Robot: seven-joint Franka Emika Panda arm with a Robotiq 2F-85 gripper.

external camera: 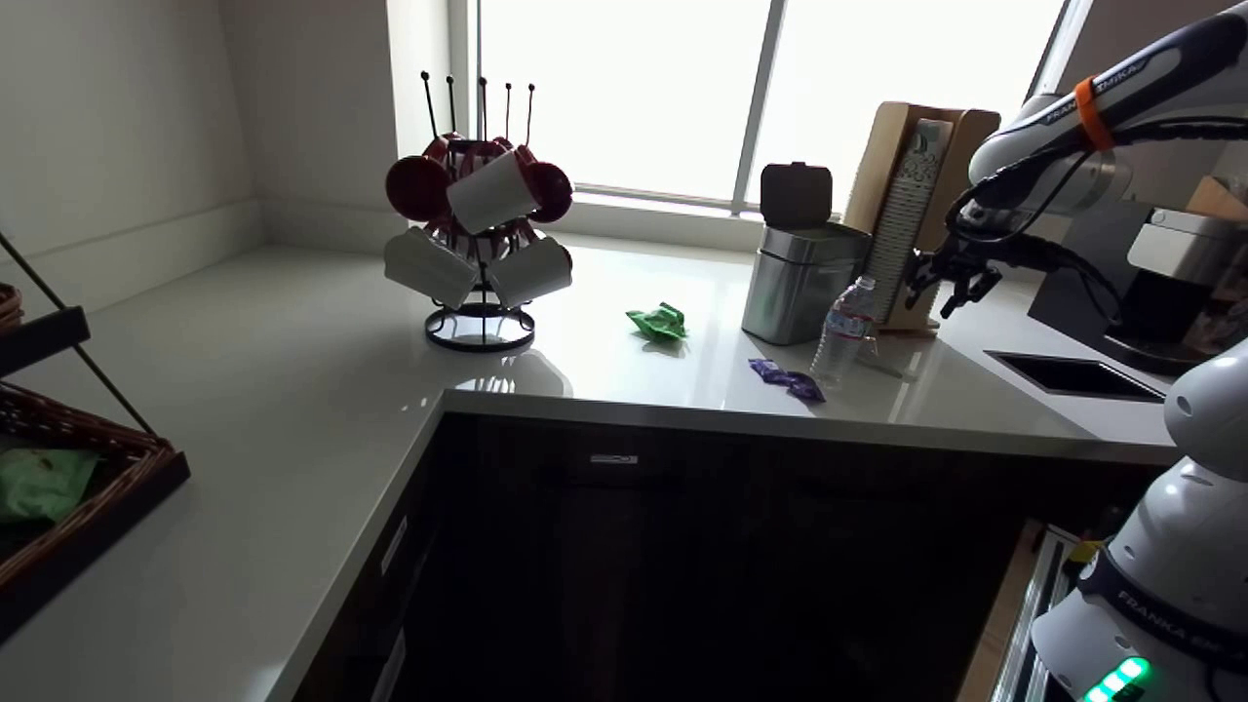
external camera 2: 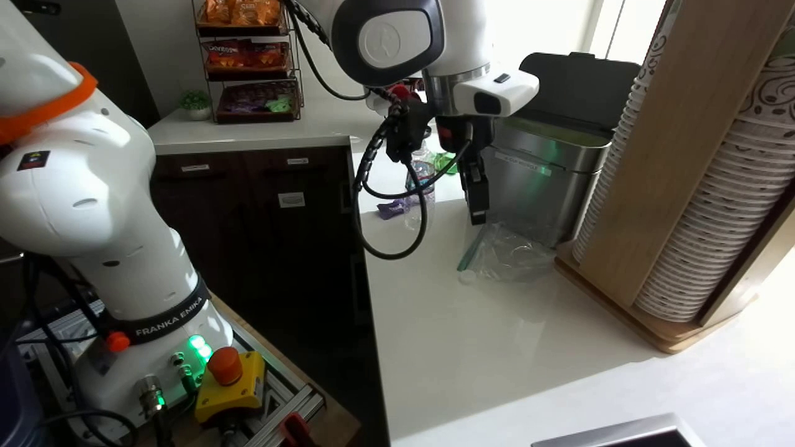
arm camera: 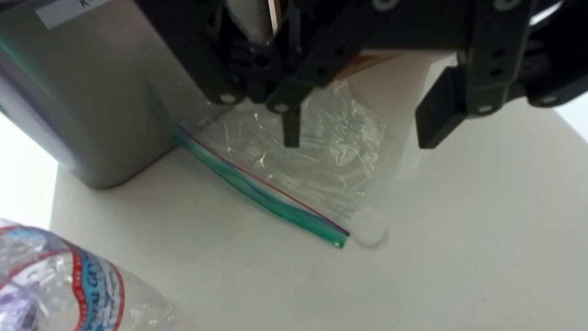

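My gripper hangs above the counter with a gap between its fingers and nothing held there. Below it in the wrist view lies a clear zip bag (arm camera: 308, 149) with a green strip along its opening. A small white cap (arm camera: 369, 226) rests at the bag's corner. The upright clear bottle (external camera: 844, 331) stands to the left of the gripper in exterior view 1. Near it on the counter are a purple wrapper (external camera: 786, 379) and, farther left, a green wrapper (external camera: 660, 322). A metal bin (external camera: 802, 281) with its lid raised stands behind the bottle.
A wooden cup holder (external camera 2: 671, 186) filled with stacked paper cups stands beside the bin. To the left, a rack of mugs (external camera: 481, 234) occupies the counter. A rectangular opening (external camera: 1071, 374) is set in the counter at the right. Bare counter (external camera 2: 462, 350) lies in front of the cup holder.
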